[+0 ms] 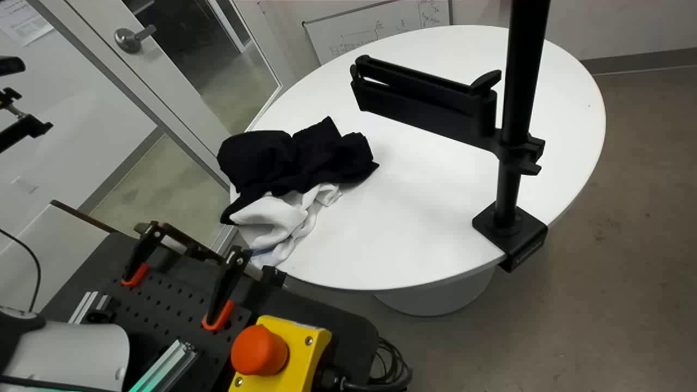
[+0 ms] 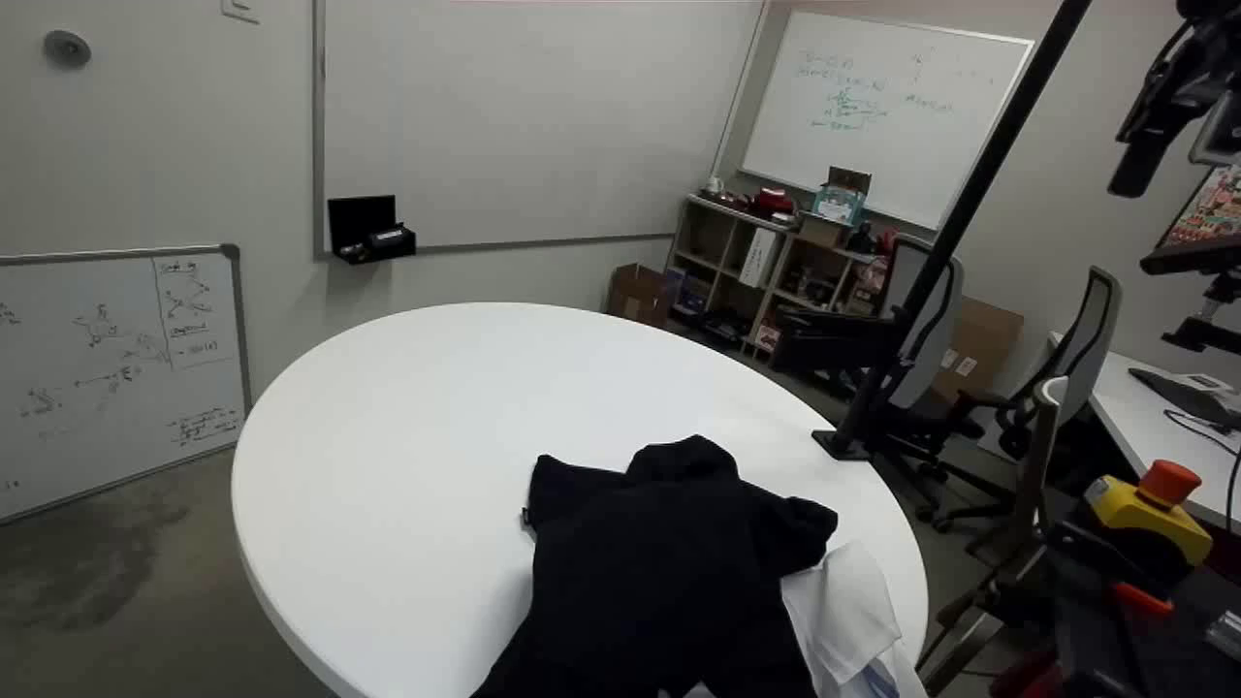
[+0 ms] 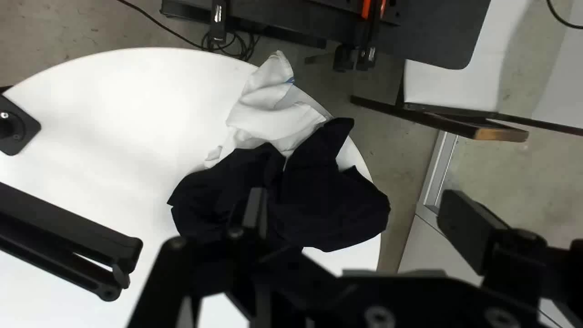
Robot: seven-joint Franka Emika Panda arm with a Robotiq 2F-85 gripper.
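A crumpled black cloth (image 1: 297,157) lies on the round white table (image 1: 418,215), bunched together with a white cloth (image 1: 277,219) near the table's edge. From above, in the wrist view, the black cloth (image 3: 328,205) partly covers the white cloth (image 3: 268,117), which shows a small blue mark. My gripper is open, its fingers spread wide above the black cloth, touching neither piece as far as shows. Exterior view 2 has the dark cloth (image 2: 663,570) in the foreground, and part of the arm's dark end at the upper right.
A black post (image 1: 519,98) clamped to the table carries a horizontal arm (image 1: 425,98) reaching over the tabletop. Beside the table stands a dark bench with clamps and a yellow box with a red button (image 1: 261,349). Much of the white tabletop (image 2: 430,430) is bare.
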